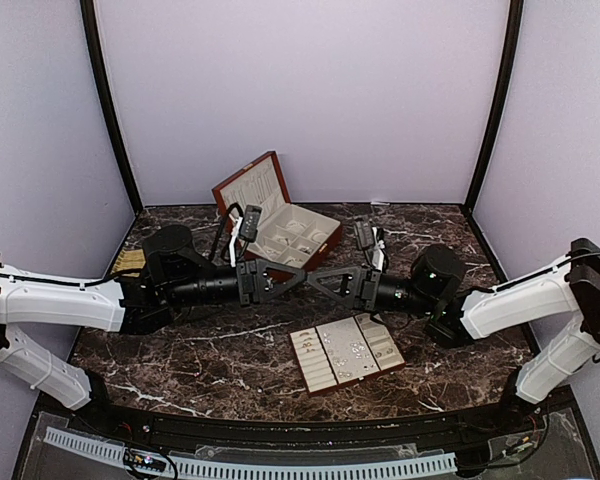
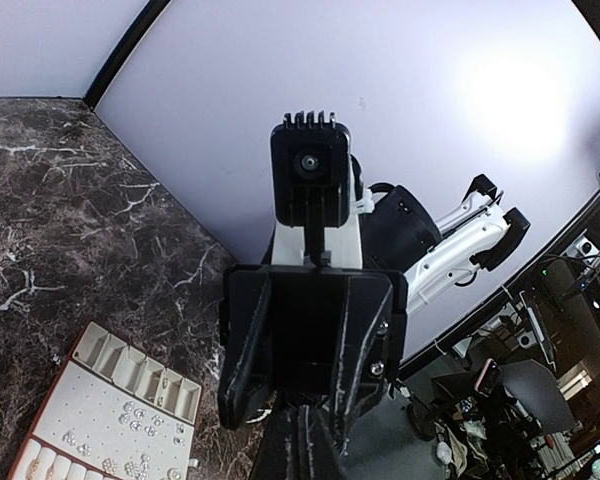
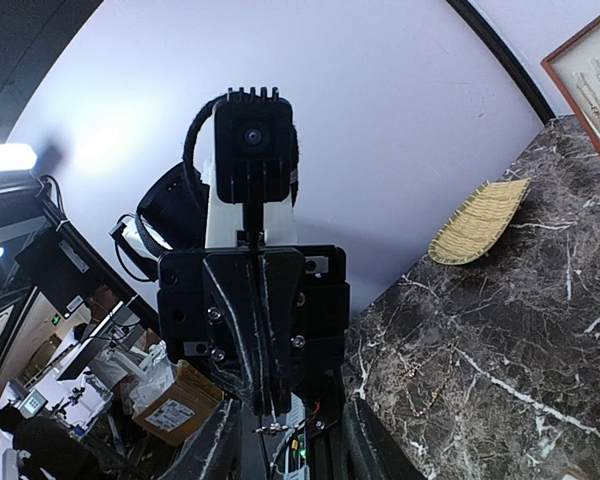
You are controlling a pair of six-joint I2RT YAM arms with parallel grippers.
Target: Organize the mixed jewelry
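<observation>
My two grippers meet tip to tip above the middle of the table. In the right wrist view a small shiny piece of jewelry sits at the fingertips of my left gripper, which is shut on it. Around that piece, my right gripper stands part open, fingers apart on either side. In the left wrist view the left fingers are closed together. Below lies a jewelry tray with small earrings and ring slots. Behind the arms stands an open brown jewelry box with compartments.
A woven basket rests at the table's left back, partly hidden by the left arm in the top view. A thin beaded chain lies on the dark marbled table. The front left and back right of the table are clear.
</observation>
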